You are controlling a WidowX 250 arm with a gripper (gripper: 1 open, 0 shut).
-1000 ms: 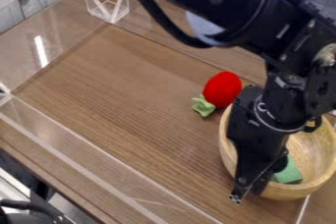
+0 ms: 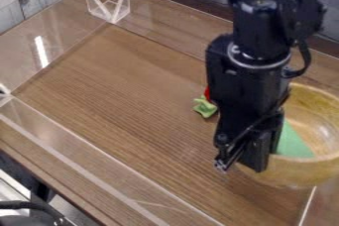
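My black gripper (image 2: 241,143) fills the right half of the view, low over the right side of the wooden table. It is shut at the left rim of a yellowish bowl (image 2: 302,169), which has a green object (image 2: 291,141) inside; the exact contact is partly hidden by the gripper. Just left of the gripper a small light-green item (image 2: 204,106) lies on the table, with a bit of a red object (image 2: 209,94) showing behind it, mostly hidden.
A white wire-like stand (image 2: 109,0) is at the back left, near the wall. The middle and left of the table are otherwise clear. Dark cables (image 2: 24,210) lie at the lower left edge.
The gripper has come up and toward the camera, looming larger and covering most of the red object. The bowl has shifted slightly up with it.
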